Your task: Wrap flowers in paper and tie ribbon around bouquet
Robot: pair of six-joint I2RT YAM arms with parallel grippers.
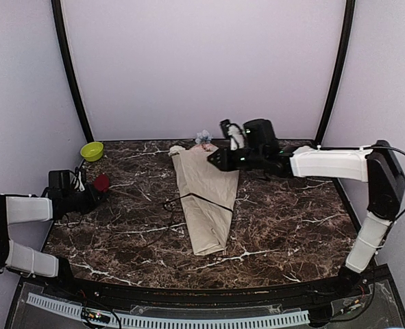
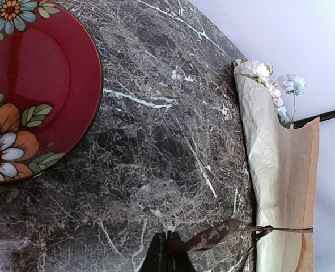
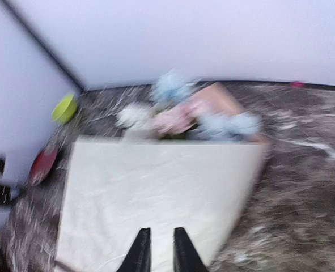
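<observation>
The bouquet lies upright on the marble table, wrapped in cream paper (image 1: 205, 178), with white, pink and pale blue flowers (image 3: 173, 116) at its top. A dark ribbon (image 1: 212, 203) crosses the wrap and is knotted or crossed at its left edge (image 2: 263, 230). From there a lettered length of ribbon runs to my left gripper, whose fingers are shut on it, far left near the red plate. My right gripper hangs over the upper right of the wrap, fingers apart, with nothing visible between them. The right wrist view is blurred.
A red flowered plate (image 2: 59, 73) lies close beside my left gripper. Behind it stands a lime-green bowl (image 1: 92, 151). Bare marble (image 1: 291, 233) stretches to the right of the bouquet, and walls close in the table's sides and back.
</observation>
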